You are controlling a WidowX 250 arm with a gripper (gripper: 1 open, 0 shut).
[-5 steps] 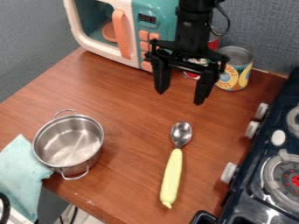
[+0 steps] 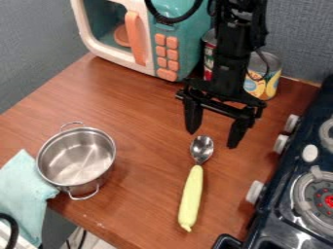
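Observation:
The black gripper (image 2: 213,130) stands open over the wooden counter, just above and behind a spoon (image 2: 202,150), with nothing seen between its fingers. Below the spoon, touching or nearly touching it, lies a pale yellow elongated object (image 2: 192,199). A steel pot (image 2: 76,156) with two handles sits at the left front of the counter.
A teal and white microwave (image 2: 131,34) stands at the back, with cans (image 2: 259,82) to its right, partly behind the arm. A black stove (image 2: 309,195) takes up the right. A light blue cloth (image 2: 22,195) lies at the left edge. The middle-left counter (image 2: 130,117) is clear.
The gripper has moved down toward the counter and the spoon, shifting slightly right since one second ago. The objects on the counter have not moved.

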